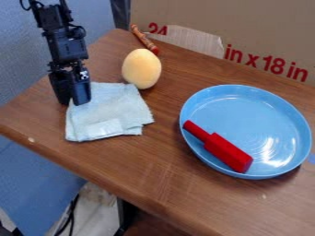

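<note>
My black gripper (72,88) reaches down at the left edge of the table, its fingertips at the upper-left part of a folded pale blue cloth (109,114). Whether the fingers are shut, or hold any cloth, cannot be made out. A pale yellow egg-shaped object (142,68) sits just behind the cloth. On the right, a red object with a narrow handle (227,150) lies in a blue plate (264,124).
A thin brown stick-like object (145,39) lies at the back, by a cardboard box (234,28). The wooden table (147,184) is clear in front of the cloth and plate.
</note>
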